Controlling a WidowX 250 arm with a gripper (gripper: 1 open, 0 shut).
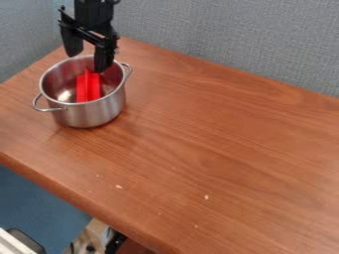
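A steel pot [82,111] with two loop handles stands at the left of the wooden table. Inside it lies a red elongated object [83,87]. My black gripper [87,58] hangs from the top over the pot, open, its nearer finger reaching down to the pot's upper part, just above the red object. Whether it touches anything is hard to tell.
The table [225,159] is bare to the right of the pot. A grey padded wall [239,40] runs behind it. Off the table's front left edge are some small items on the floor, too small to tell.
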